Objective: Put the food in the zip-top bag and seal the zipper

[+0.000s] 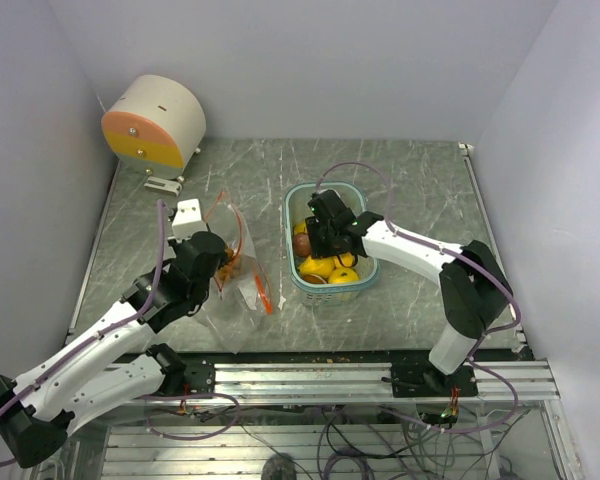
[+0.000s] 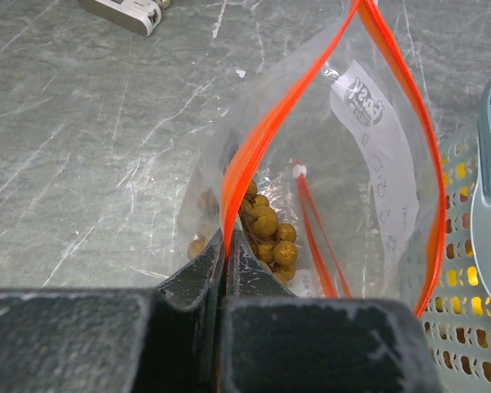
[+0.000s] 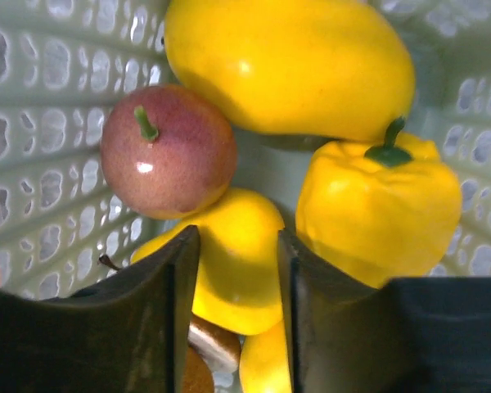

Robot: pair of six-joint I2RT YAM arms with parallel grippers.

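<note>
The clear zip top bag [image 2: 368,188] with orange zipper stands open, holding a bunch of small brownish round food [image 2: 266,229]. My left gripper is shut on the bag's rim. In the basket [image 1: 320,300], the right wrist view shows a yellow mango-like food [image 3: 286,57], a purple round fruit [image 3: 168,147], a yellow pepper [image 3: 376,213] and more yellow pieces. My right gripper is part open over a yellow fruit [image 3: 237,286] in the lower middle, a finger on each side; whether it touches is unclear.
A white rounded box with orange and yellow front [image 1: 150,130] stands at the back left. Grey walls surround the marble surface, which is clear behind and right of the basket.
</note>
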